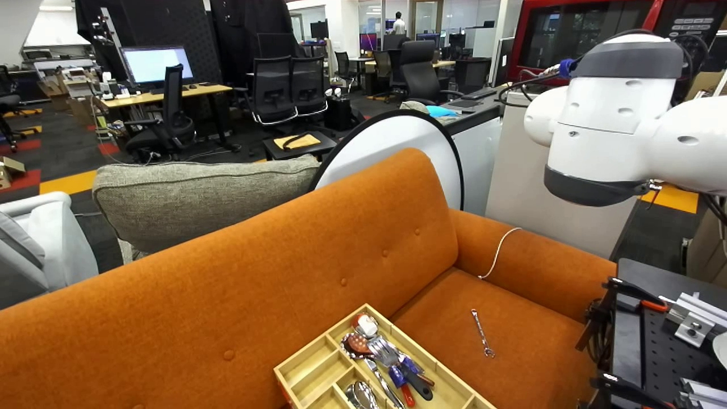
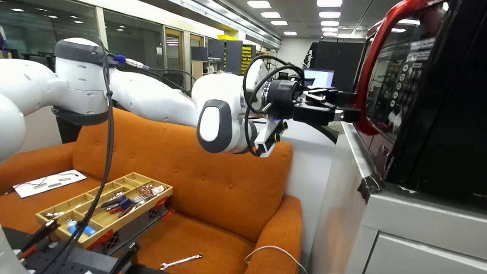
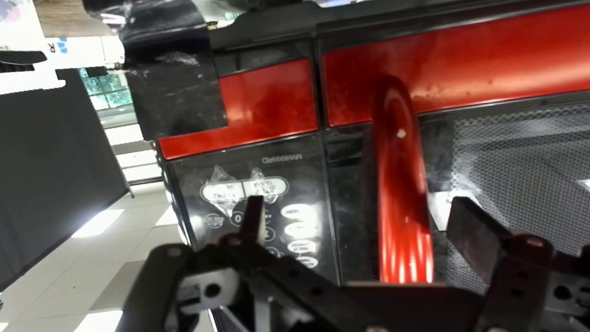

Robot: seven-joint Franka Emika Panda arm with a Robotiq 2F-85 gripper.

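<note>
A red and black microwave (image 2: 411, 82) stands at the right, its door closed as far as the wrist view shows. On the door is a curved red handle (image 3: 406, 221). My gripper (image 2: 350, 106) is open right at that handle, its black fingers (image 3: 251, 218) standing on either side of it in the wrist view. The handle lies nearer the right-hand finger, and a gap shows on both sides. Behind the arm in exterior view 1, only part of the microwave (image 1: 586, 30) shows; the gripper is outside that view.
Under the microwave is a grey cabinet (image 2: 424, 219). An orange sofa (image 1: 272, 272) bears a wooden tray (image 1: 310, 344) of utensils and a loose wrench (image 1: 481, 333). A white cord (image 1: 499, 251) hangs over its armrest. Cables (image 2: 109, 137) run down from the arm.
</note>
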